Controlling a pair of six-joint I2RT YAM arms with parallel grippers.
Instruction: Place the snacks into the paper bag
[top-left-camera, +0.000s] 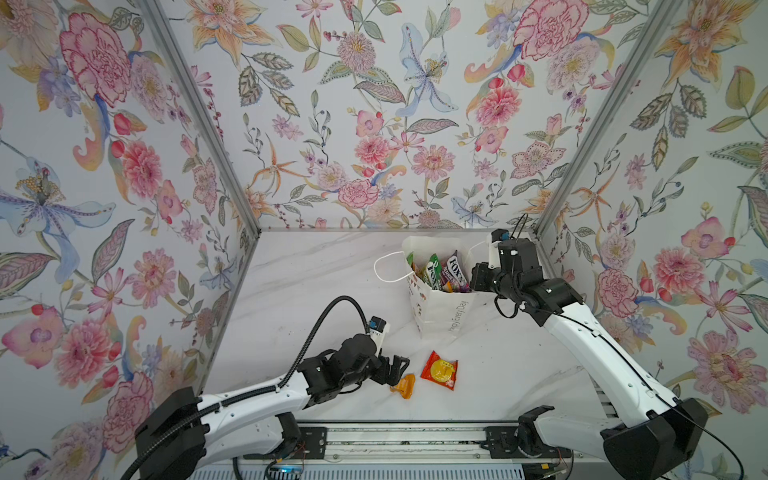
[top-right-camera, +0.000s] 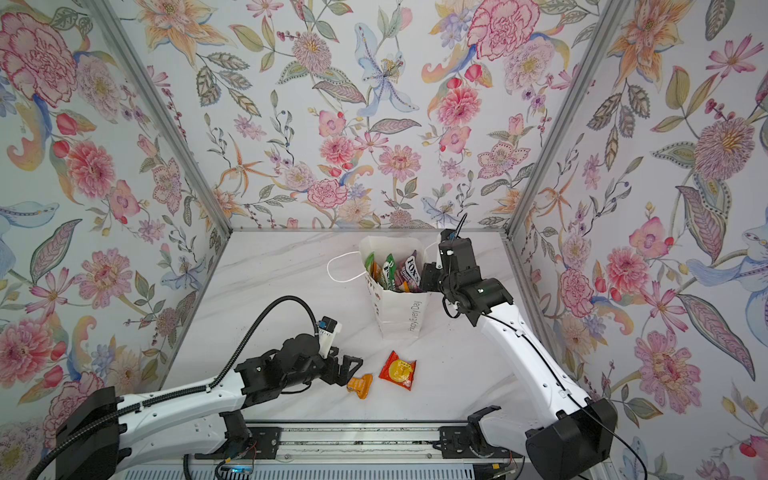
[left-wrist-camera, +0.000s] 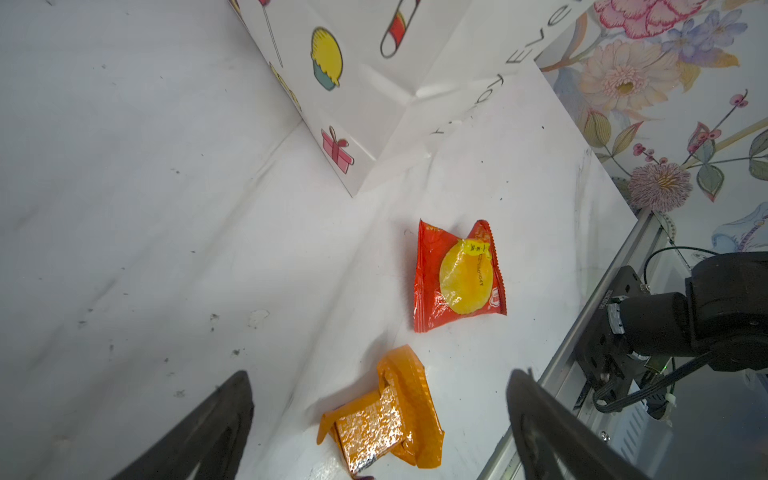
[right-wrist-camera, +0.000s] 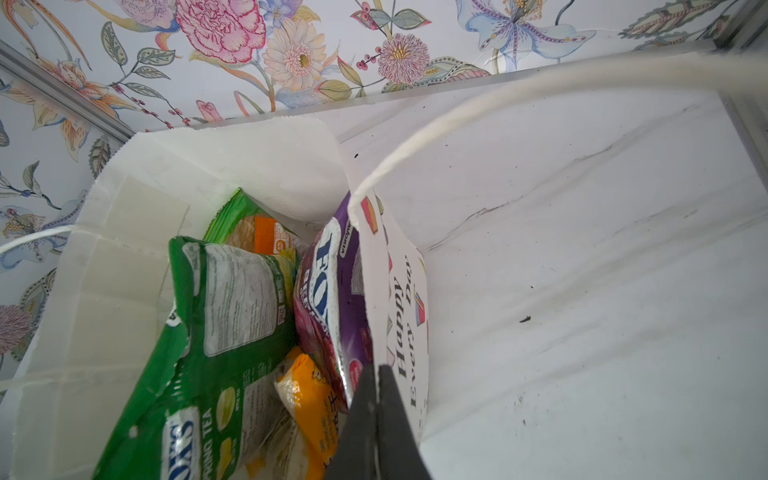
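A white paper bag (top-left-camera: 436, 312) holds several snack packs (right-wrist-camera: 224, 336). My right gripper is shut at the bag's right rim; whether it pinches the paper is hard to tell. In front of the bag lie an orange crumpled pack (left-wrist-camera: 400, 416) and a red pack (left-wrist-camera: 456, 276) with a yellow centre. My left gripper (top-left-camera: 392, 369) is open, low over the orange pack, which sits between and beyond its blurred fingers in the left wrist view.
The marble table (top-left-camera: 304, 272) is clear on the left and to the bag's right. Floral walls enclose it; a rail runs along the front edge.
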